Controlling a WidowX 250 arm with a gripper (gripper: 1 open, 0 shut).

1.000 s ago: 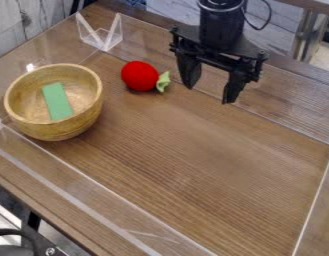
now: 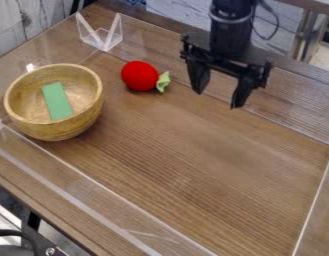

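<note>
My gripper [image 2: 218, 78] hangs at the top centre-right of the camera view, dark, with fingers spread apart above the wooden table [image 2: 194, 180]; nothing shows between them. To its left lies a red object [image 2: 139, 74] with a small green leafy piece beside it. At the left stands a yellow-brown wooden bowl [image 2: 53, 108] with a green block [image 2: 56, 105] inside.
A small clear wire or plastic holder [image 2: 100, 32] stands at the back left. The middle and right of the table are bare. The table's edge runs along the left side.
My gripper has moved slightly to the right, and a little lower in the view, since a second ago. The bowl and red object have not moved.
</note>
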